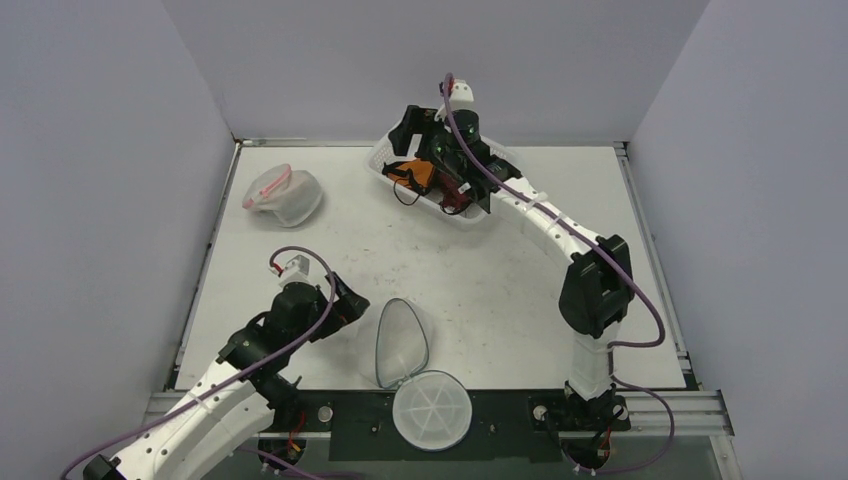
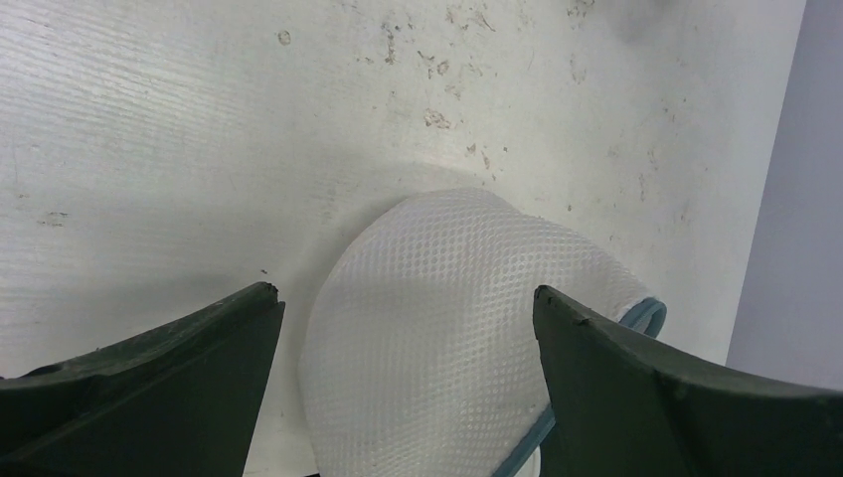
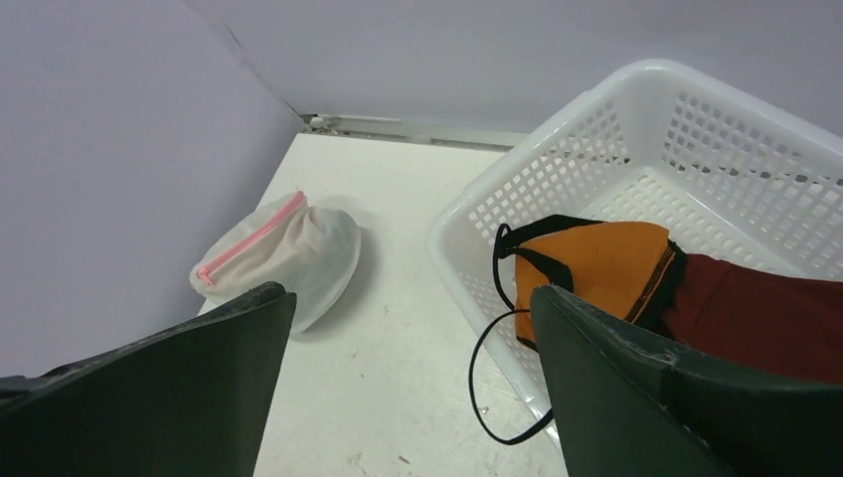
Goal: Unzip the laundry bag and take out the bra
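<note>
At the table's front lies a mesh laundry bag with grey trim (image 1: 402, 340) (image 2: 437, 318), opened out, its round lid (image 1: 432, 410) over the edge. My left gripper (image 1: 345, 305) is open above and just left of it. A second mesh bag with a pink zip (image 1: 282, 196) (image 3: 268, 258) rests at the back left. My right gripper (image 1: 415, 130) is open, raised over the white basket, which holds orange and black fabric (image 3: 587, 258) and dark red fabric (image 3: 756, 308). A black strap loops over the basket's front rim. I cannot tell which piece is a bra.
The white basket (image 1: 380, 160) (image 3: 716, 124) stands at the back centre. The middle and right of the table (image 1: 520, 300) are clear, and walls bound the back and both sides.
</note>
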